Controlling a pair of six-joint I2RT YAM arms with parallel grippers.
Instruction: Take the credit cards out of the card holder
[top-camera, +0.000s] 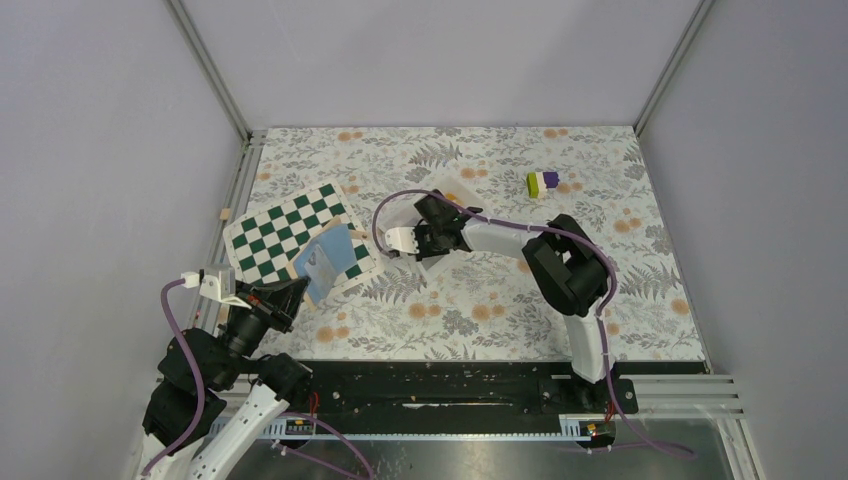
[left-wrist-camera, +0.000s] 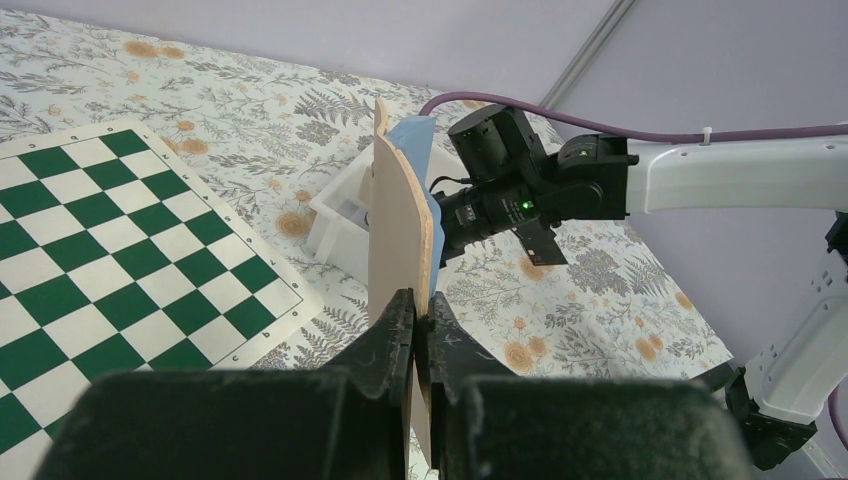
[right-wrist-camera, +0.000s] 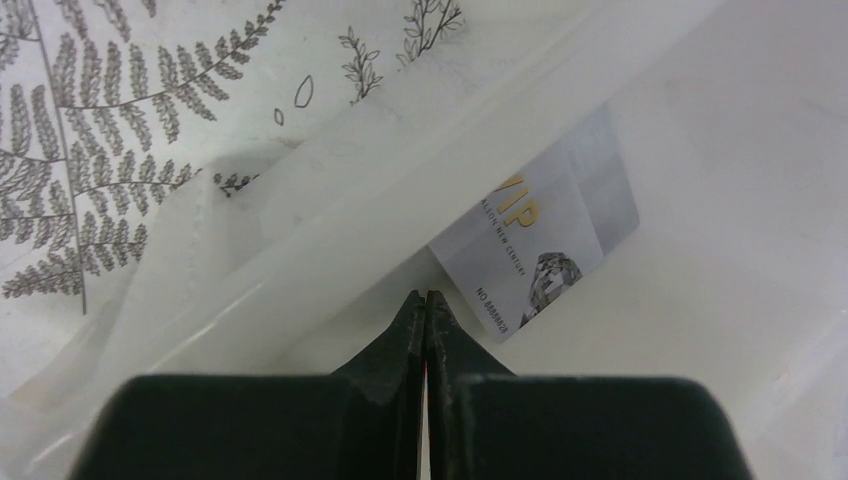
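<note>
My left gripper is shut on the card holder (left-wrist-camera: 398, 230), an upright beige and blue folder held over the checkered board at the left of the top view. In the right wrist view a white translucent box (right-wrist-camera: 700, 280) holds silver cards, the front one (right-wrist-camera: 520, 260) marked VIP, partly behind the box's near rim. My right gripper is shut, low in the box just below the cards, with nothing visible between its fingers. In the top view the right arm hides much of the box.
The checkered board (top-camera: 260, 230) lies at the left. A small green and purple block (top-camera: 542, 184) sits at the back right. The front of the patterned table (top-camera: 480, 320) is clear.
</note>
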